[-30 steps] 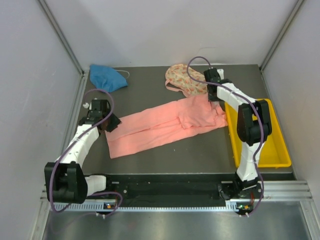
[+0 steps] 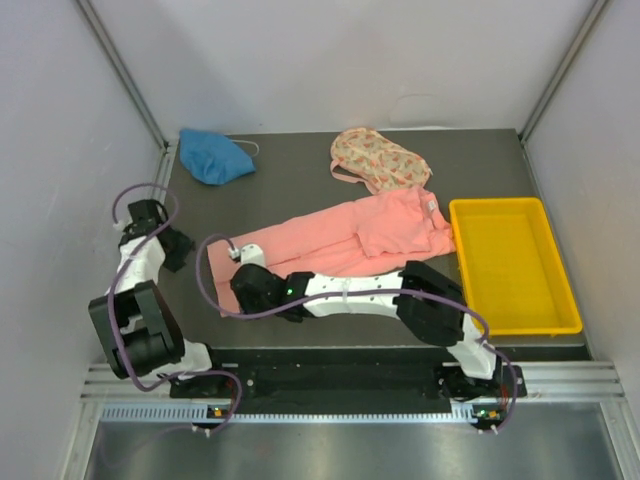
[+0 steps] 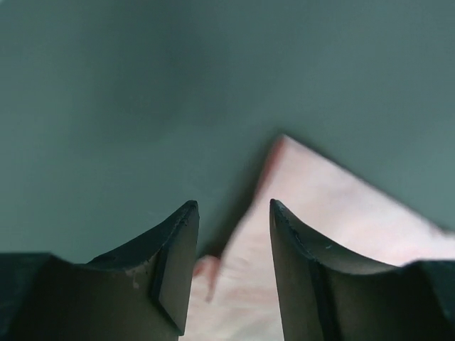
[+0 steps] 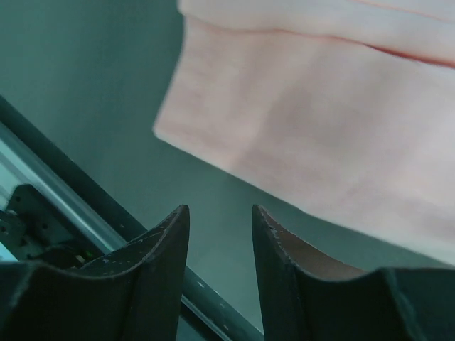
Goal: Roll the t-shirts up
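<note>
A salmon-pink t-shirt (image 2: 305, 238) lies flat as a long folded strip, slanting across the dark table, with a bunched flap at its right end. My left gripper (image 2: 181, 253) is just left of the strip's left end; in the left wrist view its fingers (image 3: 174, 266) stand apart, with the shirt's blurred corner (image 3: 320, 192) ahead and cloth below. My right gripper (image 2: 245, 298) hovers over the strip's lower left part, hiding some cloth. In the right wrist view its fingers (image 4: 160, 270) are apart and empty, near the shirt's lower left corner (image 4: 170, 124).
A yellow bin (image 2: 515, 265) stands at the right. Behind the shirt lie a blue cloth bag (image 2: 212, 157) and a patterned bag (image 2: 380, 158). Bare table (image 2: 290, 180) shows between the blue bag and the shirt. The table's front edge runs close below the right arm.
My right arm has swept left from the shirt's right end to its left end. The left gripper has drawn back leftward, off the shirt's edge. The shirt lies much the same.
</note>
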